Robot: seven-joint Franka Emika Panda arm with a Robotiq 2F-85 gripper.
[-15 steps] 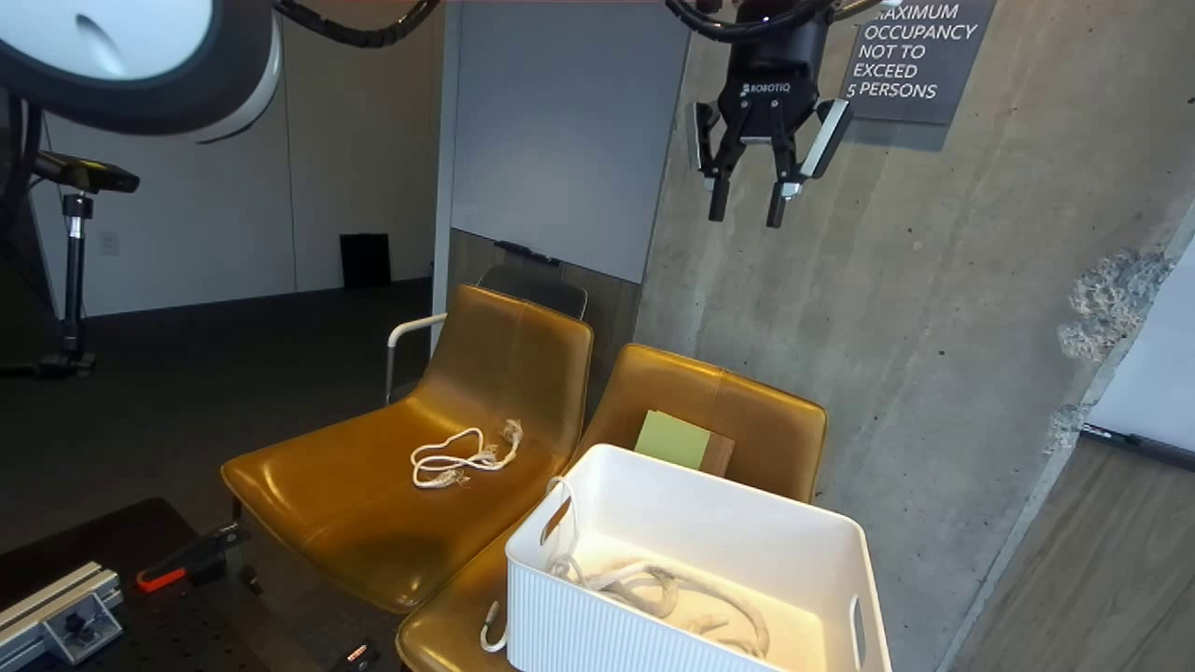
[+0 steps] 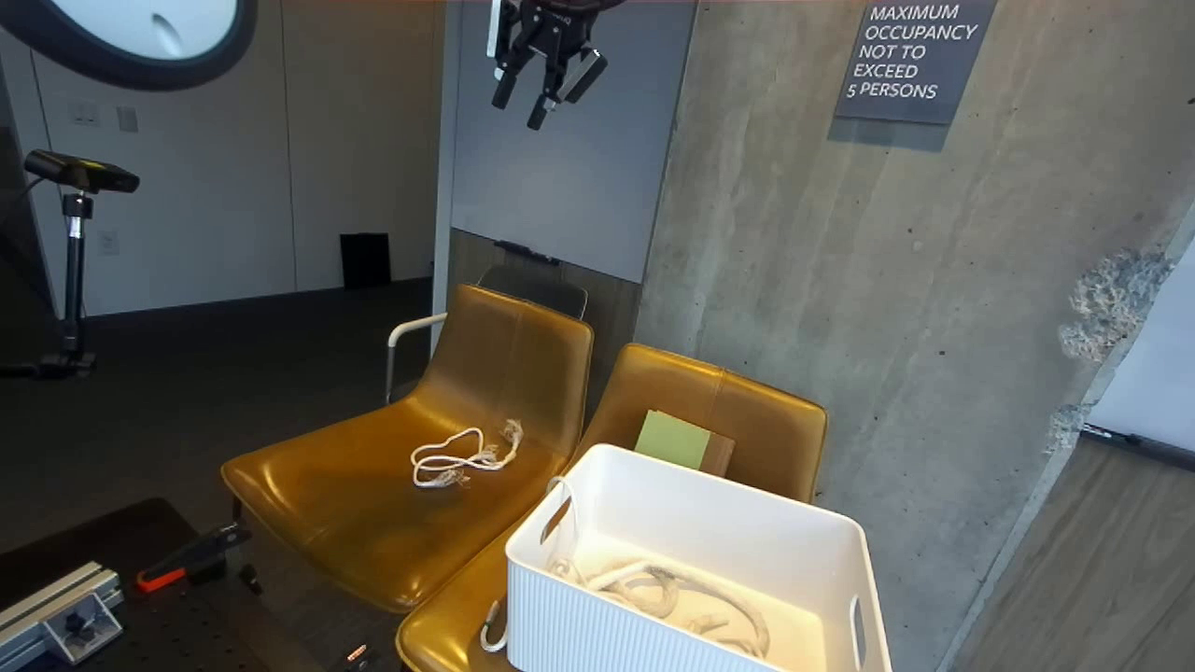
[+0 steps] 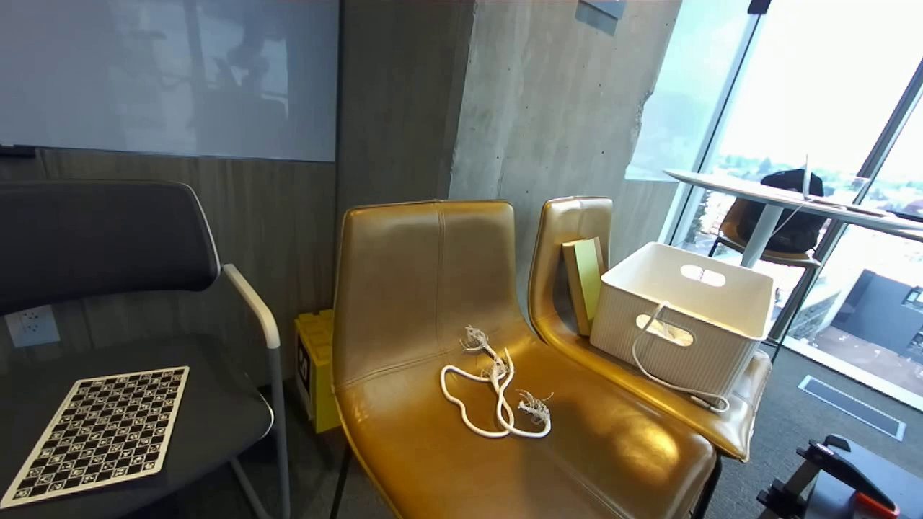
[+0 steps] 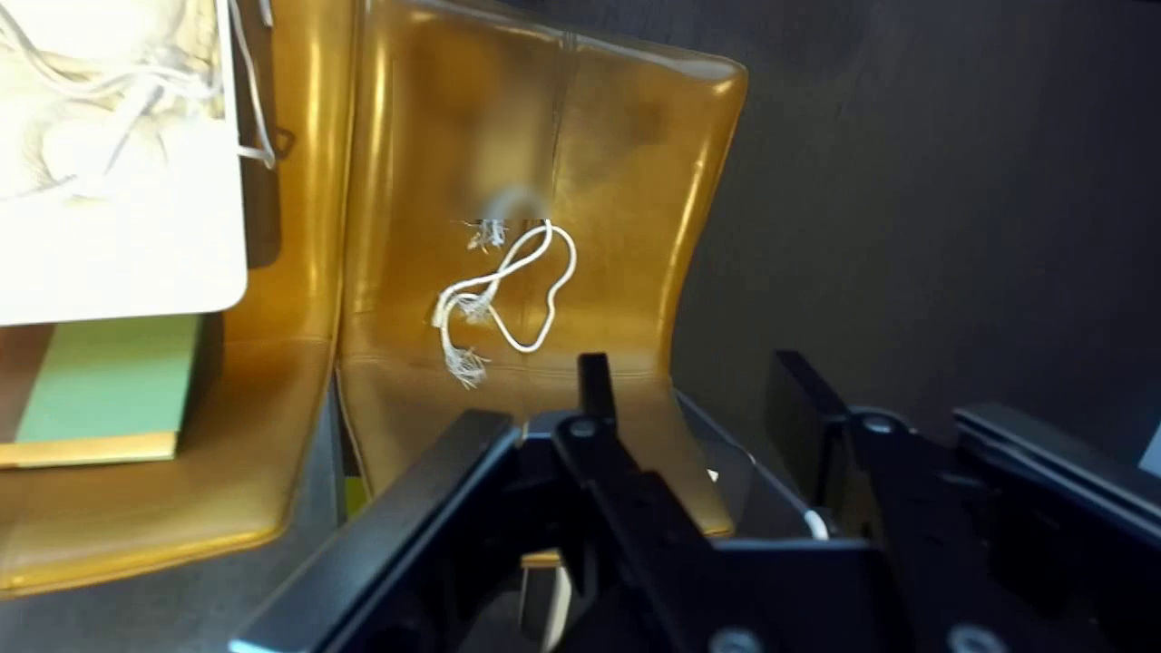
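Observation:
A white rope (image 3: 502, 424) with frayed ends lies looped on the seat of the left tan chair (image 2: 325, 482); the wrist view shows the same rope (image 4: 550, 305) ahead of the fingers. High above the chairs, my gripper (image 2: 518, 112) stands part open, its two fingertips apart and nothing between them. In the wrist view the gripper also has a clear gap between its dark fingers. On the neighbouring tan chair sits a white bin (image 2: 627, 493) holding several coils of rope (image 2: 728, 605). A cord (image 3: 645, 367) hangs through the bin's side handle and reaches the chair seat.
Behind the bin, a green book (image 2: 672, 439) leans on the chair back. A dark chair (image 3: 95, 242) bearing a checkered board (image 3: 108, 432) stands on the far side. Clamps and a metal rail (image 2: 67, 610) lie at lower left. Air above both chairs is free.
My gripper has moved left and up in exterior view 1, from above the bin side toward the whiteboard, and is now tilted. The rope, bin and chairs have stayed put.

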